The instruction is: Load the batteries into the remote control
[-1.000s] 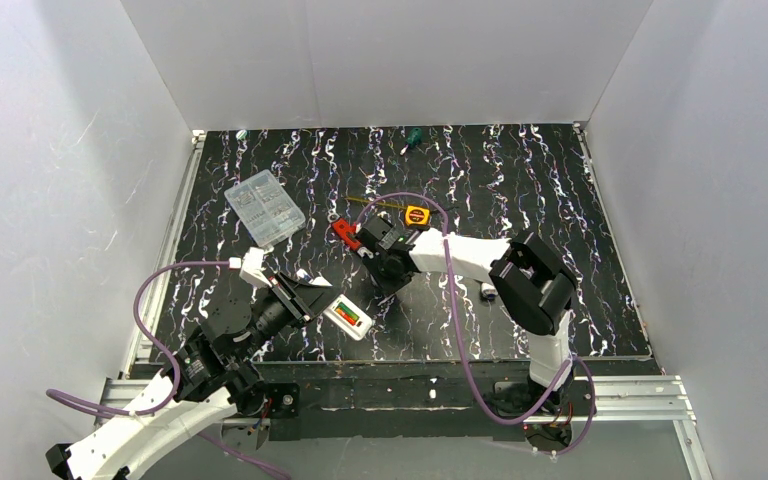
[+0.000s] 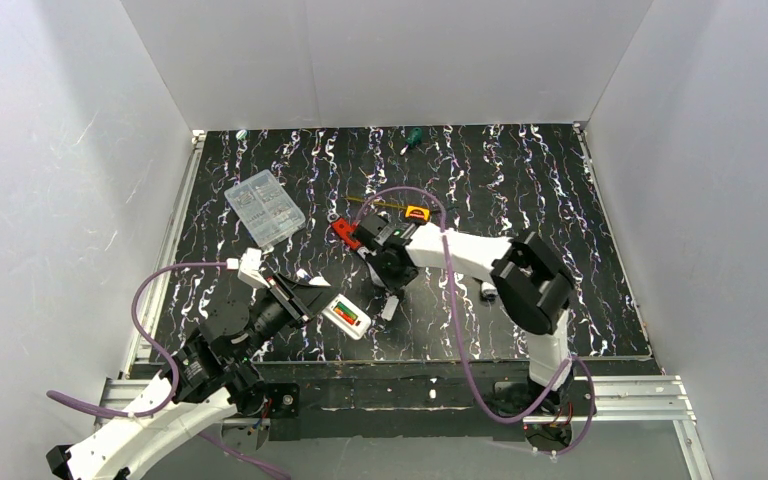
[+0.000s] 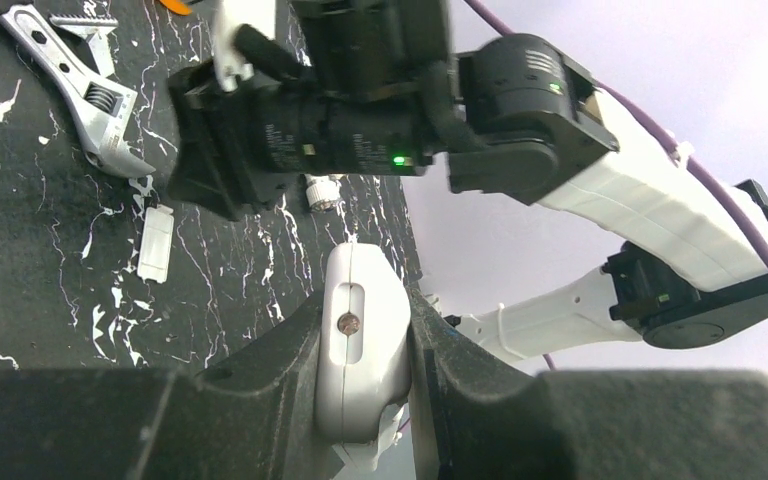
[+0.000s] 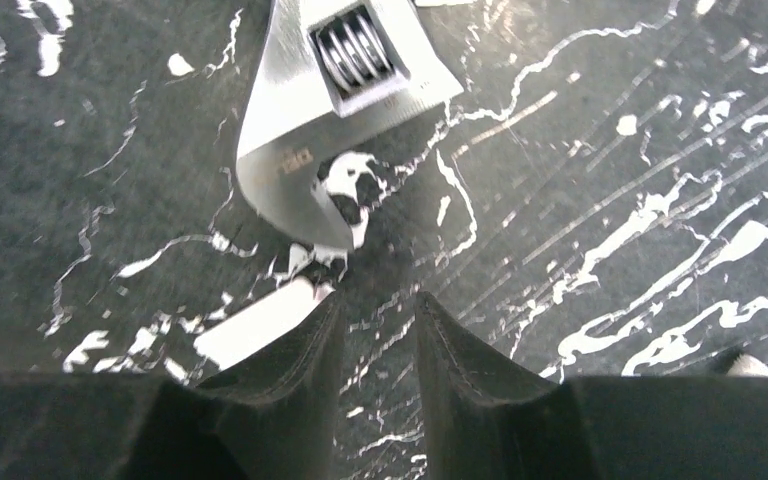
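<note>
The white remote control [image 2: 347, 317] is held above the front of the table, its battery bay face up with green and red-orange batteries showing. My left gripper [image 2: 318, 293] is shut on its end; up close, the remote's white end [image 3: 362, 340] stands between the fingers. A small white battery cover [image 2: 390, 307] rests on the table just right of the remote, and also shows as a pale strip [image 4: 260, 325] at lower left in the right wrist view. Above and beside it, my right gripper stands open slightly, nothing between its fingertips.
An adjustable wrench [image 3: 90, 100] with a red handle lies close behind the cover. Farther back are a yellow tape measure [image 2: 417, 214], a clear parts box [image 2: 266, 208] and a green screwdriver [image 2: 413, 138]. The table's right side is mostly clear.
The cover, earlier slanted and partly hidden at the right fingertips, now lies clear of them. The right gripper has shifted away from it. The left arm and remote are still.
</note>
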